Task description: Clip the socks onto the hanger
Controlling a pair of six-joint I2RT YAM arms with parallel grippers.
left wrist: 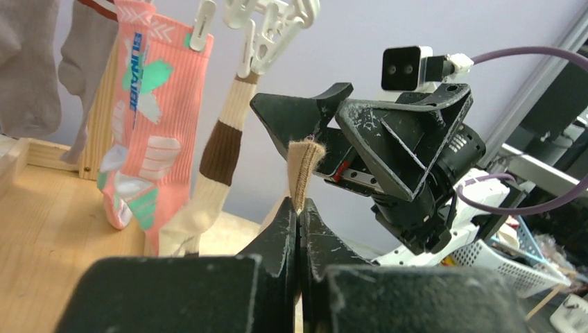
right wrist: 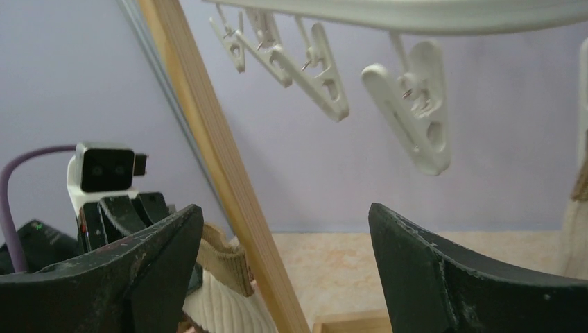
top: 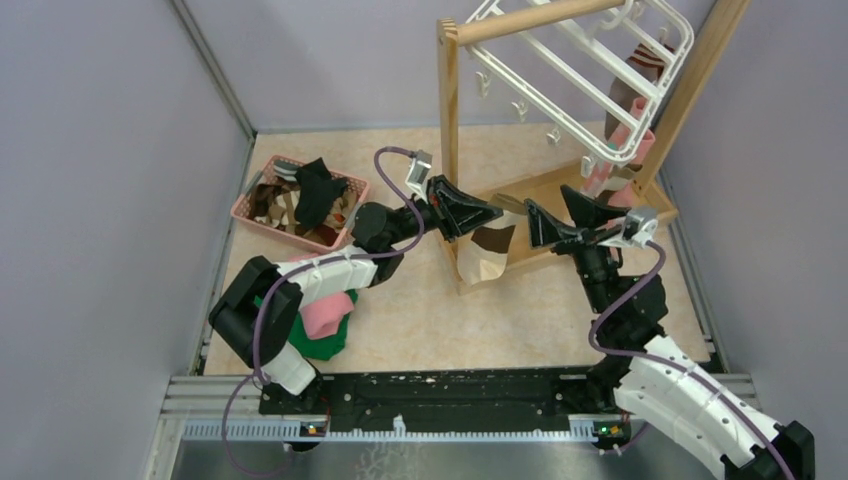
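My left gripper [top: 495,214] is shut on a cream-and-brown sock [top: 490,250], whose tan cuff [left wrist: 301,170] pokes up from its fingertips. My right gripper [top: 549,210] stands open just right of that sock, nothing visibly held; in the right wrist view the sock [right wrist: 225,305] lies beyond its left finger. Pink socks [left wrist: 166,125], a cream-brown sock [left wrist: 222,152] and grey socks [left wrist: 28,76] hang from the white hanger [top: 560,110]. Free white clips [right wrist: 423,111] hang above the right gripper.
A wooden frame [top: 448,90] with a tray base [left wrist: 62,222] carries the hanger. A pink basket [top: 250,225] of socks and green and pink cloths [top: 325,315] lie on the left of the table, whose front middle is clear.
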